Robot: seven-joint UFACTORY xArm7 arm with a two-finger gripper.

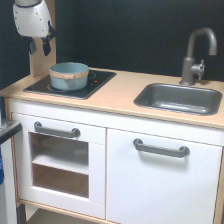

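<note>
High at the left edge of the counter, my gripper (pixel 39 47) hangs under the white arm (pixel 34 18). Its two dark fingers stand apart, with nothing visible between them. To its right and lower, a blue-grey pot (pixel 68 83) with a tan band near the rim rests upright on the black stovetop (pixel 101 78). The gripper is clear of the pot. What is inside the pot cannot be made out.
A grey sink (pixel 180 98) with a tall faucet (pixel 190 66) is set into the right of the wooden counter (pixel 123 92). Free counter lies between stove and sink. Below are a white cabinet door (pixel 160 180) and an oven door (pixel 62 170).
</note>
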